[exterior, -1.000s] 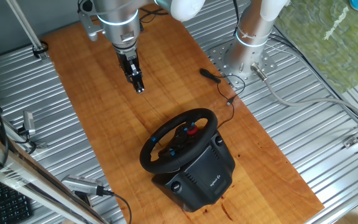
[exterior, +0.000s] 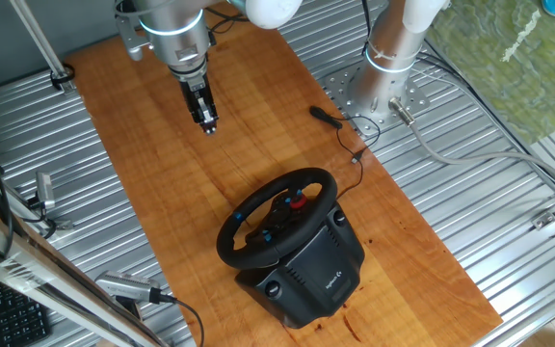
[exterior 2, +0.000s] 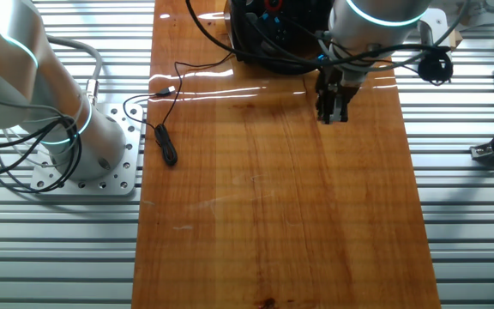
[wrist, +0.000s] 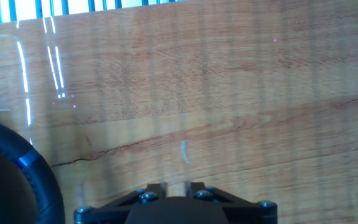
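In exterior view 1 my gripper hangs above the wooden board, pointing down, apart from the black racing wheel. The wheel's rim tilts up from its base, and blue marks and a red part show on it. In the wrist view my gripper is at the bottom edge; a narrow strip of wood shows between its fingertips, with no object there. How far the fingers stand apart is hard to judge. Part of the wheel's rim enters at lower left. In exterior view 2 the arm and cables partly hide the wheel.
A thin black cable with a dark bundle runs from the wheel towards the robot's base. Another camera stands beside the board. In exterior view 2 the near part of the wooden board is clear.
My gripper has shifted slightly up and left in exterior view 1, with the arm above it moving the same way. The wheel and its cable have stayed put.
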